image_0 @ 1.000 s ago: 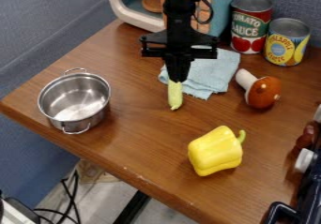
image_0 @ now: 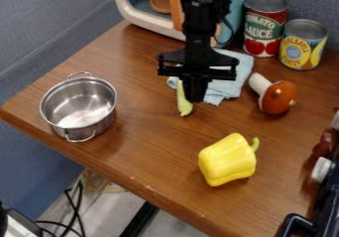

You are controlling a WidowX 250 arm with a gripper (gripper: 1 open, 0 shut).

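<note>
My black gripper (image_0: 193, 85) points down at the middle of the table, over a pale yellow elongated object (image_0: 184, 103) lying at the edge of a light blue cloth (image_0: 228, 77). The fingertips are at the object's upper part and hide some of it. I cannot tell whether the fingers are open, shut or touching it.
A metal pot (image_0: 78, 106) sits at left, a yellow pepper (image_0: 228, 162) at front right, a toy mushroom (image_0: 276, 97) at right. Tomato sauce (image_0: 265, 28) and yellow cans (image_0: 302, 47) stand behind. Dark objects line the right edge. The front-centre wood is clear.
My gripper has moved down, its fingertips now lower over the pale yellow object and the cloth. The other things have not visibly moved.
</note>
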